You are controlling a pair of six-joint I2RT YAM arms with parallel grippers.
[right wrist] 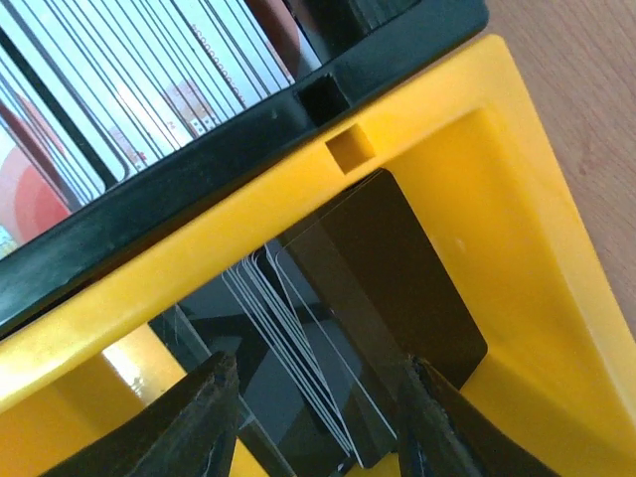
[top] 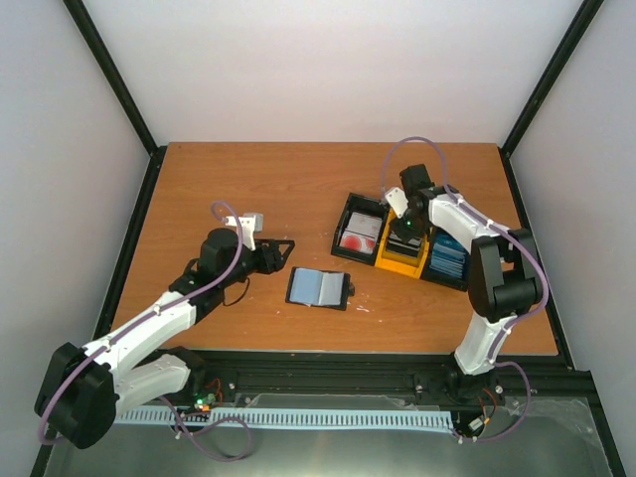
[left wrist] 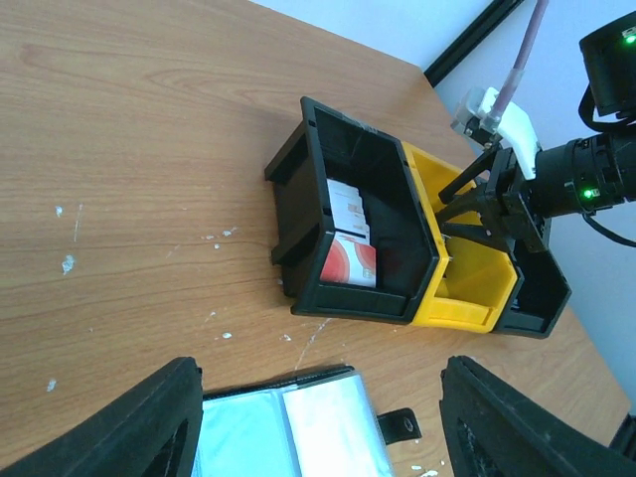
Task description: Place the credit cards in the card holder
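Dark cards (right wrist: 298, 348) lean in a stack inside the yellow bin (right wrist: 556, 298). My right gripper is over that bin, its fingertips parted on either side of the stack's edges; in the right wrist view it does not look closed on any card. The open card holder (top: 317, 288), with pale blue and white sleeves, lies on the table. Left of it and above the table, my left gripper hangs open with nothing between its fingers; the holder shows below the gap in the left wrist view.
A black bin (left wrist: 320, 278) with white-and-red cards (left wrist: 348, 258) stands left of the yellow one. Another black bin with blue cards (top: 448, 257) adjoins on the right. The far left of the table is bare.
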